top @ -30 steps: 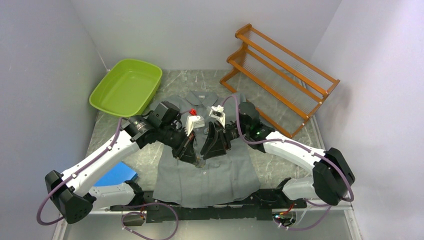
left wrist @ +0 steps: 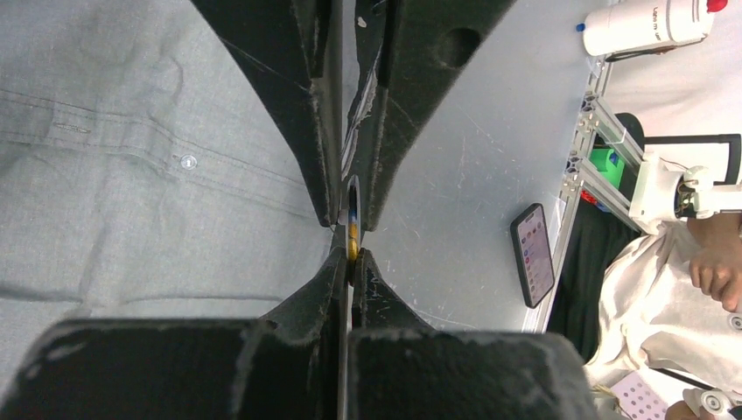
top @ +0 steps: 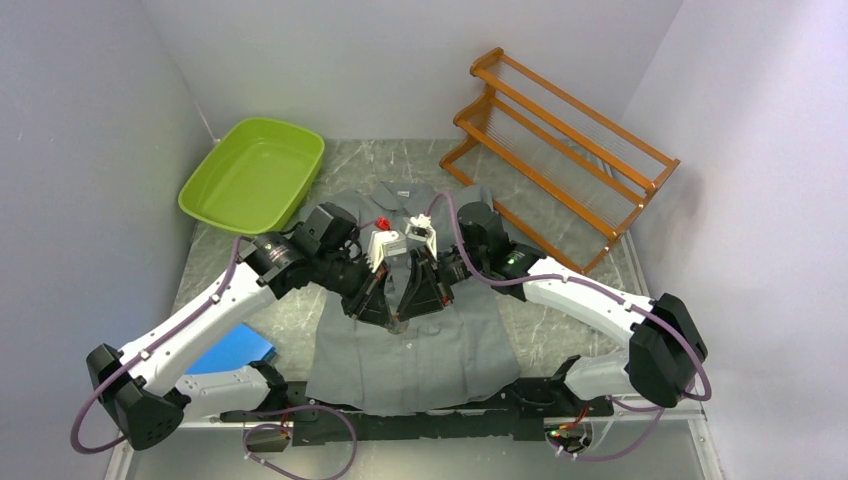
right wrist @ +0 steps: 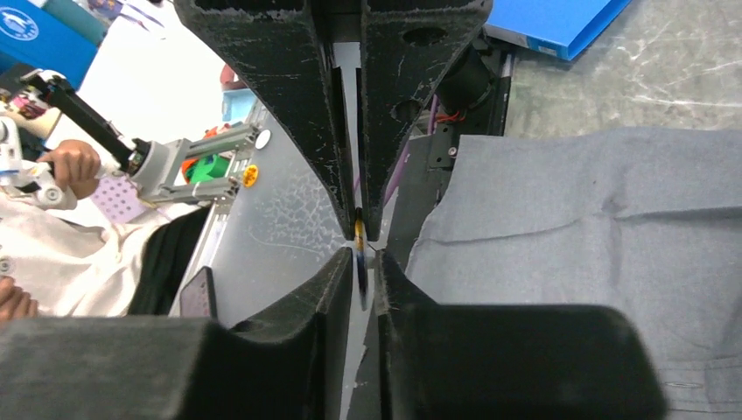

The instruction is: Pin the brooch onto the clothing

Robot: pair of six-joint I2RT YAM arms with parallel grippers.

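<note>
The grey shirt [top: 410,370] lies spread on the table beneath both grippers, which meet above its middle in the top view. In the left wrist view my left gripper is shut on the brooch [left wrist: 353,229], seen edge-on as a thin disc with yellow and blue. The tips of my right gripper are on either side of that same brooch from the opposite side, close together; whether they press on it I cannot tell.
A green basin [top: 250,175] stands at the back left, a wooden rack [top: 560,170] at the back right, a blue folder [top: 230,348] at the near left. Walls bound both sides.
My right gripper has moved slightly left, closer against the left gripper and the brooch. The left arm has stayed almost still.
</note>
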